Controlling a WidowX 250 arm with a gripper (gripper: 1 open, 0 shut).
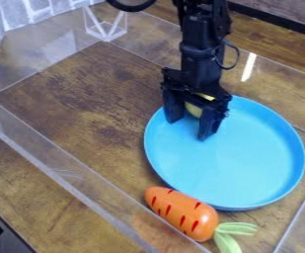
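My black gripper [194, 111] is low at the far rim of a blue plate [223, 163], around a yellow object [205, 99] that is largely hidden behind its fingers. The gripper is open; whether the fingers touch the object is unclear. An orange toy carrot [182, 212] with red stripes and pale green leaves lies outside the plate, at the lower right of the camera view.
Bare wooden counter [76, 109] fills the left side. Clear transparent edging runs along the lower left and right, and a clear bracket stands at the upper left.
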